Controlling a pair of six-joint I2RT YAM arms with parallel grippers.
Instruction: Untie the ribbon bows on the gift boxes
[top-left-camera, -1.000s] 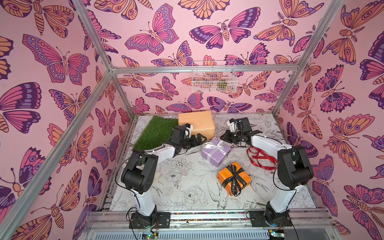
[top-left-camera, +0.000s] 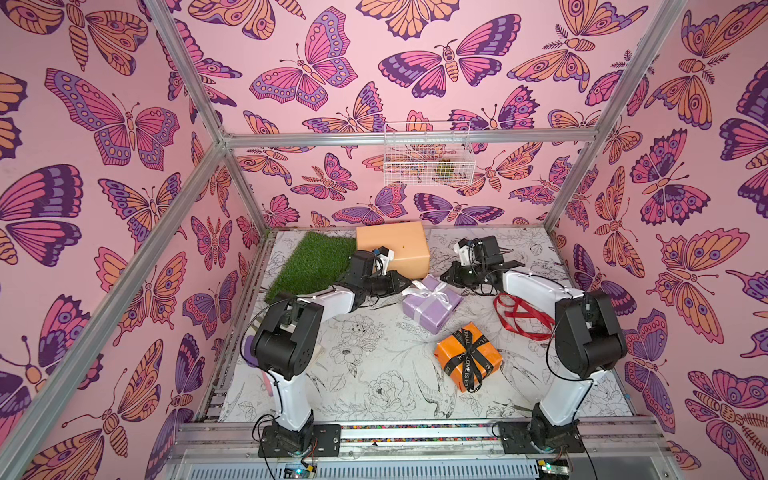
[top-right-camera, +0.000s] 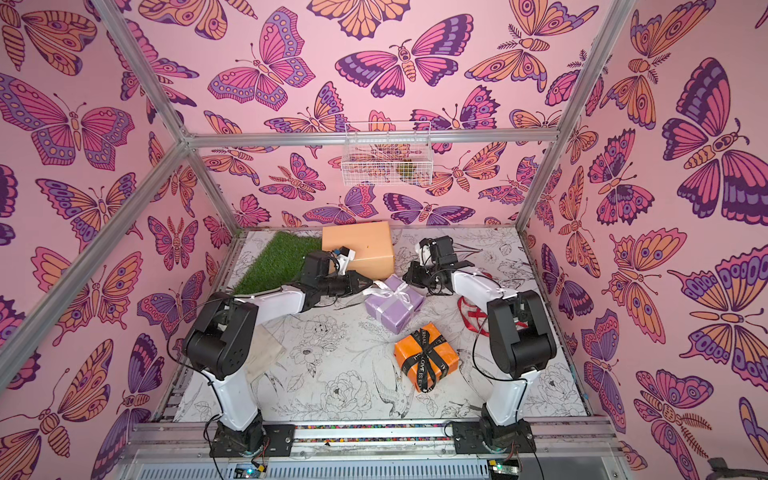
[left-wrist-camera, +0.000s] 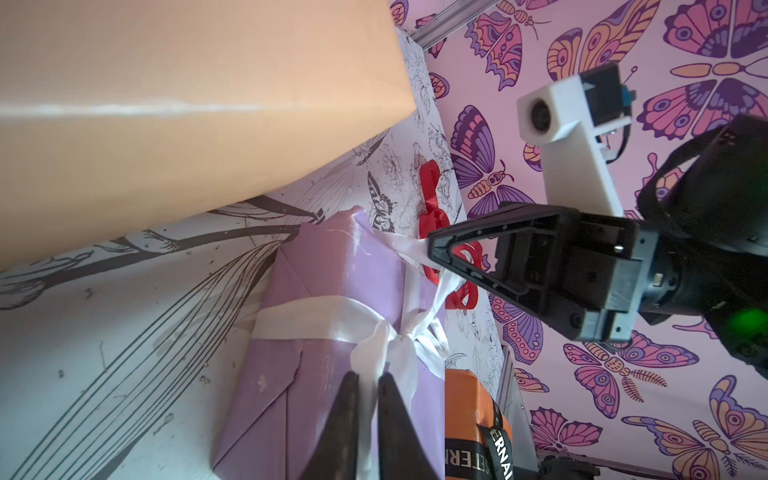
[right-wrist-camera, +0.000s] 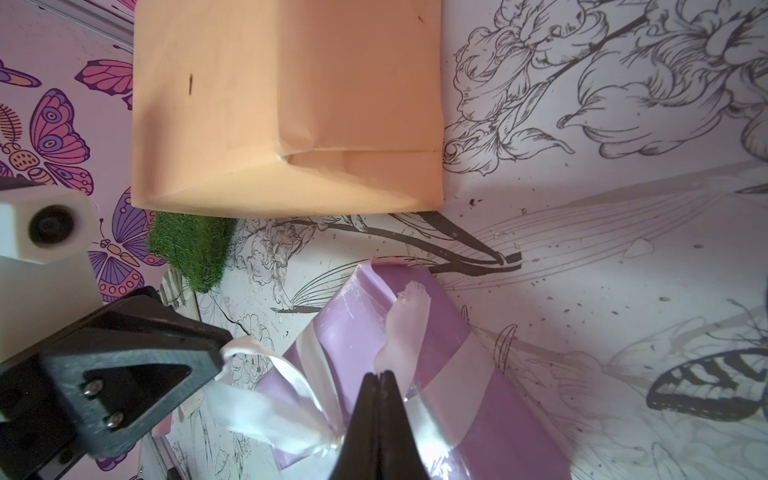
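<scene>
A purple gift box (top-left-camera: 430, 308) with a white ribbon bow (top-right-camera: 393, 297) stands between both grippers. My left gripper is narrowly open; a white ribbon tail (left-wrist-camera: 369, 356) passes between its fingertips, with gaps still showing beside it. Across the box, my right gripper is shut on another white ribbon end (right-wrist-camera: 405, 324), which sticks out past its tips. From there the ribbon runs down to the knot (left-wrist-camera: 400, 334). Nearer the front lies an orange box (top-left-camera: 469, 357), its black ribbon (top-right-camera: 428, 357) still tied around it.
A peach box (top-left-camera: 396, 244) stands just behind the left gripper, beside a green grass mat (top-left-camera: 312, 260). Loose red ribbon (top-left-camera: 524, 316) lies under the right arm. The front middle of the table, left of the orange box, is clear.
My left gripper has moved slightly toward the purple box, and its wide-spread fingers have come closer together. The right arm and both wrapped boxes look unmoved.
</scene>
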